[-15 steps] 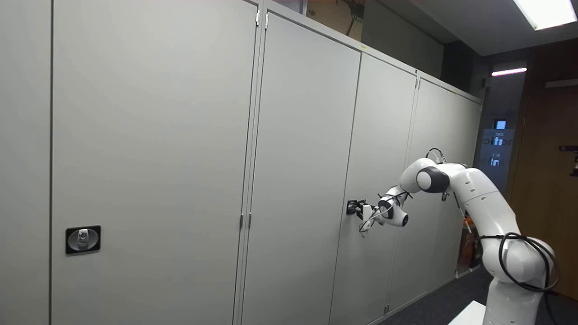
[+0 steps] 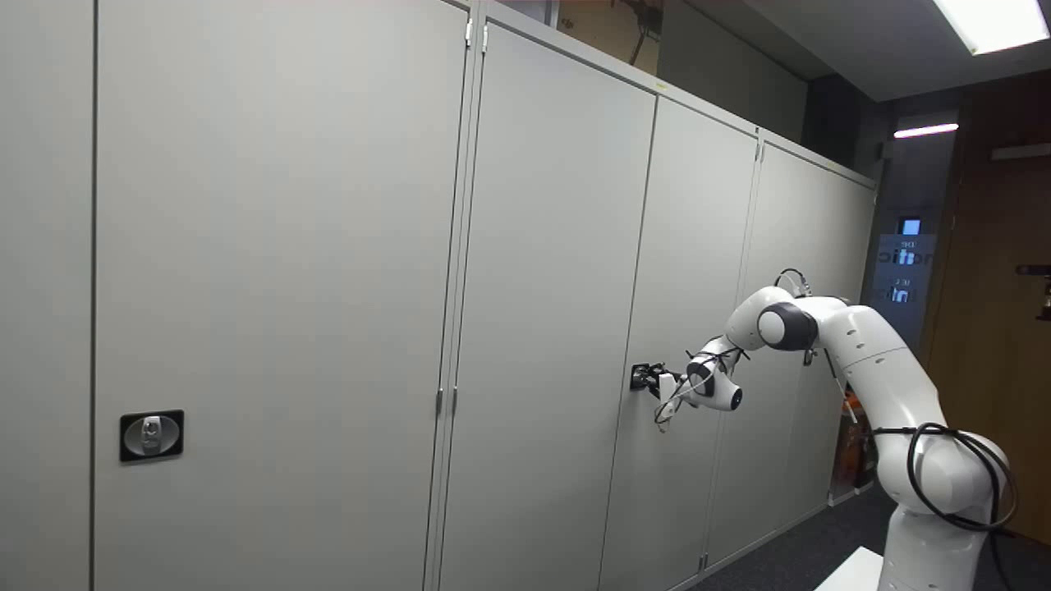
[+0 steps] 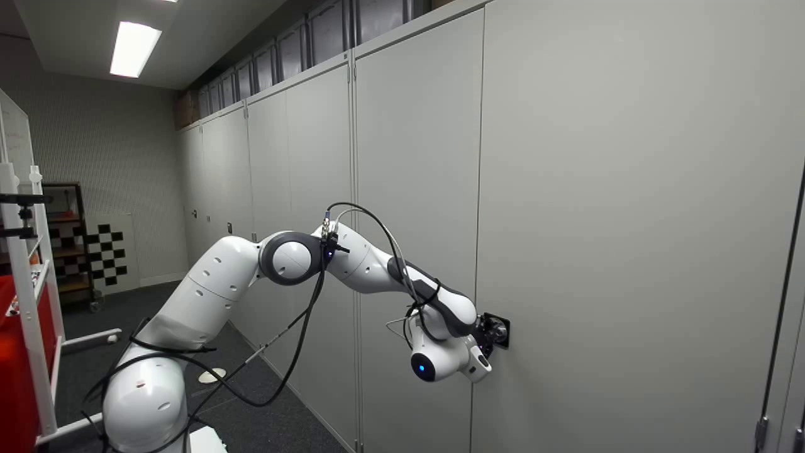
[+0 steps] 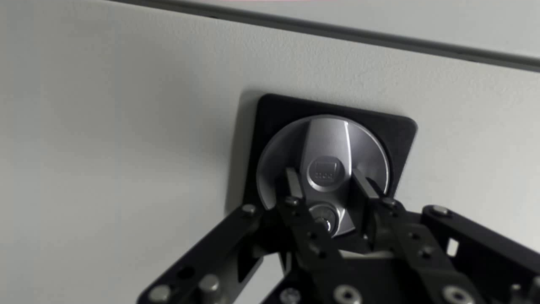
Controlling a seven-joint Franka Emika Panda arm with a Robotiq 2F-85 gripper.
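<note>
A silver turn handle (image 4: pixel 326 144) sits in a round dish on a black square plate (image 4: pixel 405 132) in the wrist view. My gripper is shut on this handle, one finger on each side of it. A keyhole shows low on the handle, between the fingers, which hide part of the plate. In exterior view 1 the gripper (image 2: pixel 658 377) meets the cabinet door (image 2: pixel 690 246) at the plate. From the other side, exterior view 2 shows the black plate (image 3: pixel 507 332) just beyond the gripper; the door there looks closed and flush with its neighbour.
Tall grey cabinets form one long wall. Another handle plate (image 2: pixel 152 435) is on a door at the left of exterior view 1. A white frame (image 3: pixel 30 302) and a red object (image 3: pixel 15 355) stand behind the arm. Loose cables (image 3: pixel 290 377) hang from the arm.
</note>
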